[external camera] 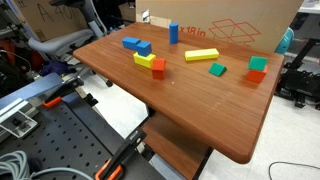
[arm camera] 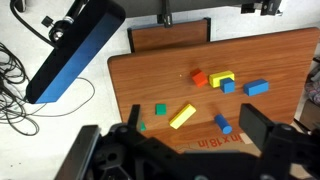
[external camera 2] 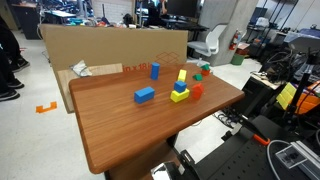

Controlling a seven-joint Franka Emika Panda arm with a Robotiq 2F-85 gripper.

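Observation:
My gripper is open above the brown table (arm camera: 130, 75), its dark fingers far apart at the bottom of the wrist view with no block held. A red block (external camera: 158, 68) lies near the table's edge beside a yellow block (external camera: 145, 60). One blue block (external camera: 145, 48) is on or against that yellow one; I cannot tell which. Another blue block (external camera 2: 145, 95) lies apart. Upright stands a blue cylinder (external camera: 174, 33). A long yellow block (external camera: 202, 55) lies near a flat green piece (external camera: 217, 69). Farther along, a green block (external camera: 257, 63) sits on a red block (external camera: 256, 75).
A cardboard panel (external camera 2: 110, 47) closes off one long side of the table. Along the opposite side runs a black perforated bench (external camera: 65, 140) with a gap between. Much of the tabletop is clear.

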